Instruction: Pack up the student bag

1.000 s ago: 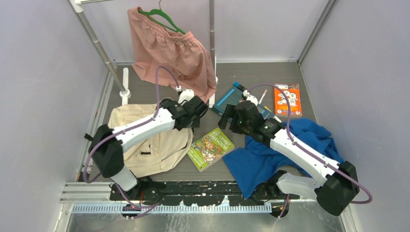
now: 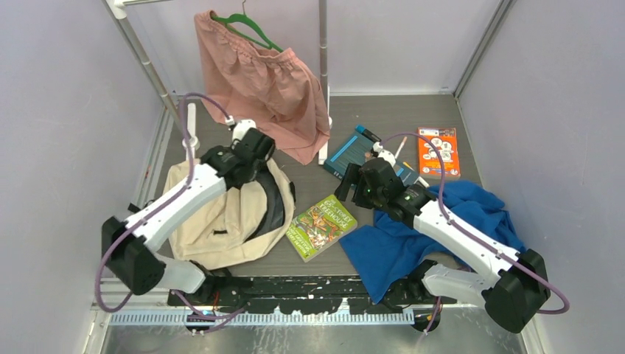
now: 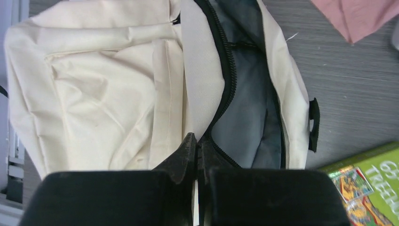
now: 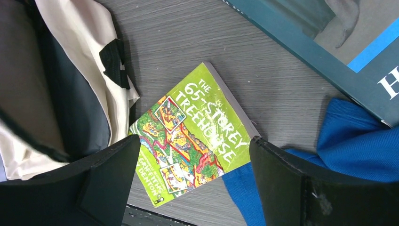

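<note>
The cream bag (image 2: 221, 221) lies at the left, its dark grey inside (image 3: 247, 103) showing through a gap on its right side. In the left wrist view, my left gripper is shut on the zipped edge of the bag's flap (image 3: 204, 70), pulled up in a fold. My right gripper (image 2: 346, 184) stands open above the table; nothing is between its fingers. Below it, in the right wrist view, the green book (image 4: 193, 136) lies flat beside the bag, touching neither finger as far as I can tell.
Right of the book, a blue cloth (image 2: 457, 214) spreads in folds. A teal book (image 2: 352, 153) and an orange book (image 2: 438, 151) lie at the back, with pens (image 2: 401, 147) between. Pink shorts (image 2: 258, 88) hang from a green hanger (image 2: 250, 23) behind the bag.
My left arm has moved left from the bag's right side, drawing the flap with it. The dark inside, covered before, now shows. My right arm has barely shifted.
</note>
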